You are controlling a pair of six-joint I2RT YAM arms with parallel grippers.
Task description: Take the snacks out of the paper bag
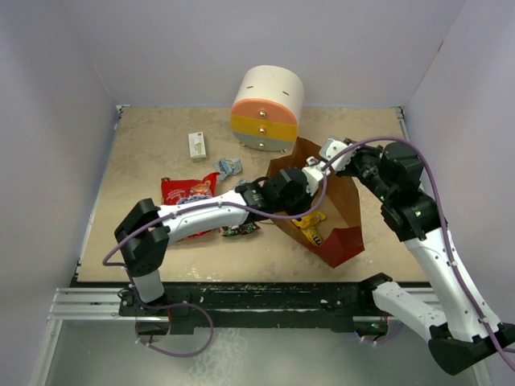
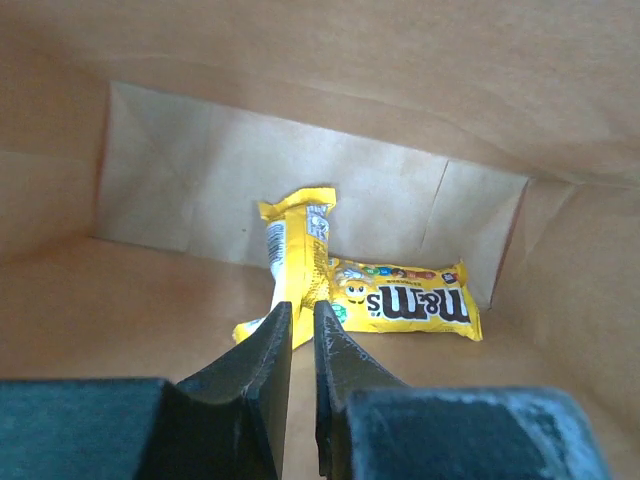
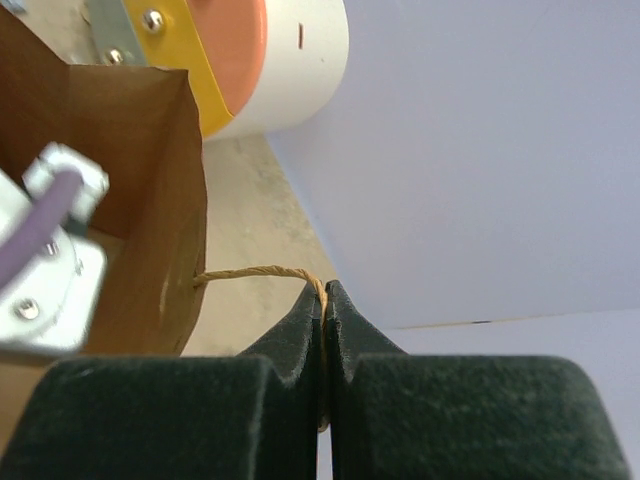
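The brown paper bag (image 1: 344, 201) lies open and tilted on the table, its dark red outside showing at the front. Inside it, the left wrist view shows a yellow snack packet (image 2: 300, 240) standing lengthwise and a yellow M&M's packet (image 2: 405, 300) lying across beside it. My left gripper reaches into the bag, its fingers nearly together on the lower end of the lengthwise packet. At the bag's rim, my right gripper is shut on the thin twisted bag handle (image 3: 262, 272). In the top view, arms hide both sets of fingertips.
Left of the bag lie a red snack bag (image 1: 187, 189), partly under my left arm, a crumpled grey-blue packet (image 1: 228, 167) and a small pale box (image 1: 197, 146). A white drum-shaped drawer cabinet (image 1: 272, 87) stands behind. Clear tabletop shows at the far left.
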